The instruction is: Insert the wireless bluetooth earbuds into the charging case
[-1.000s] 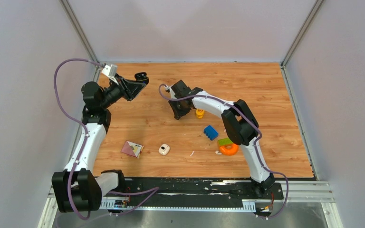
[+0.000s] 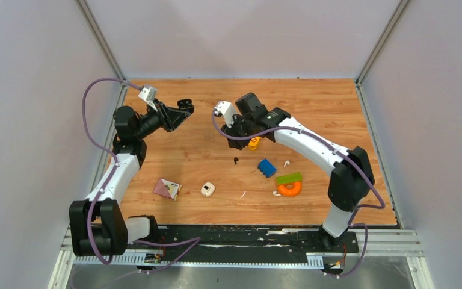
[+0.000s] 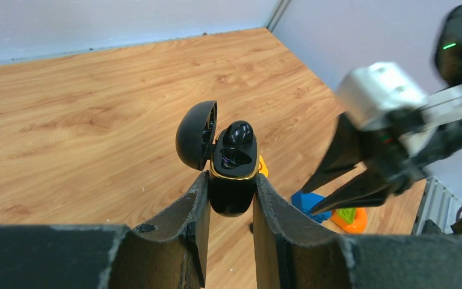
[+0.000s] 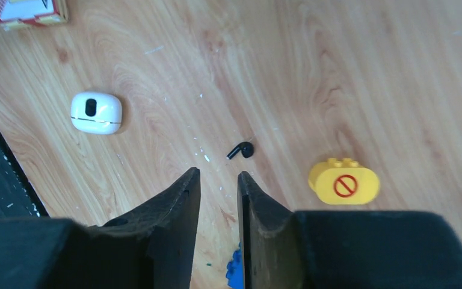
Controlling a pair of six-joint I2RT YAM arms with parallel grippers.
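Observation:
My left gripper is shut on an open black charging case (image 3: 233,156), held above the table, with a dark earbud showing in its top. My right gripper hangs higher over the middle of the table, fingers a little apart, nothing seen between them. Below it a loose black earbud (image 4: 246,150) lies on the wood (image 2: 236,160). A white case (image 4: 96,112) lies nearer the front edge (image 2: 207,189).
A yellow block (image 4: 344,185), a blue block (image 2: 266,168), a green block (image 2: 289,178) on an orange ring, small white pieces and a card box (image 2: 167,188) lie around. The back of the table is clear.
My right arm has risen and extended, its gripper moving slightly rightward. The left gripper with the black case has shifted slightly right and downward in the top view.

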